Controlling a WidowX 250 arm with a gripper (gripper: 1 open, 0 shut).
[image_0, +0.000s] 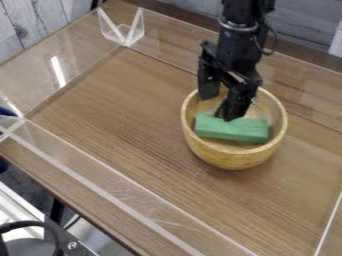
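A pale yellow round bowl (218, 154) sits on the wooden table, right of centre, holding a green rectangular block (233, 129) in its lower part. My black gripper (227, 100) reaches down from the top into the back of the bowl, just behind the block. Its dark fingers are open as far as they show; the dark shapes make it hard to tell whether they touch the block.
A small clear plastic piece (122, 28) stands at the back left. A dark cable or ring lies at the lower left corner. The left and front of the wooden table (107, 170) are mostly free.
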